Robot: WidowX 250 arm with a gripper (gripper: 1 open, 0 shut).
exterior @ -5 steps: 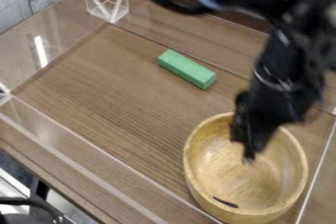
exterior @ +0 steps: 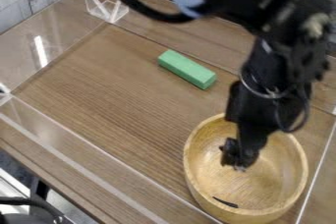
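Note:
My black gripper point(exterior: 242, 130) hangs over a tan round bowl point(exterior: 272, 189), its lower tip reaching down into the upper part of the bowl. Nothing shows between its fingers, which look apart, though the arm hides part of them. A small dark thin object point(exterior: 226, 201) lies on the bowl's floor near the front.
A green block point(exterior: 187, 69) lies on the wooden table point(exterior: 92, 110) behind the bowl. A clear plastic piece point(exterior: 108, 2) stands at the back left. The middle and left of the table are clear.
The arm's shape has shifted and come into sharper focus over the bowl. The bowl and the green block stay in place.

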